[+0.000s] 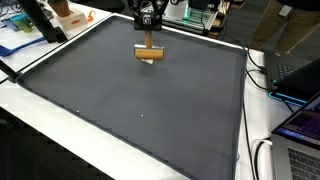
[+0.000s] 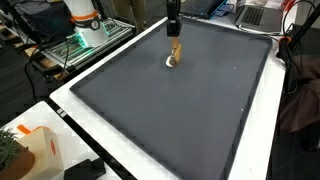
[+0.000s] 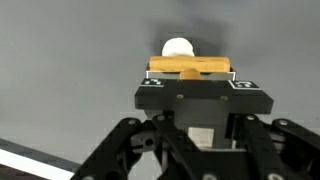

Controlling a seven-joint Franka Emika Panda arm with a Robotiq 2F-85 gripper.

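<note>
A wooden, mallet-like tool has a light horizontal head at the foot of an upright brown handle. My gripper is shut on the handle's upper end, above the far part of the dark table. In the wrist view, the tool's orange-brown head spans the space just beyond my gripper. A small white rounded object shows past the head. Exterior view 2 has the white object right by the tool's lower end; whether they touch I cannot tell.
The dark grey table is bare across its middle and front. A laptop stands off its right side, with cables near the edge. Various items lie beyond the far left corner.
</note>
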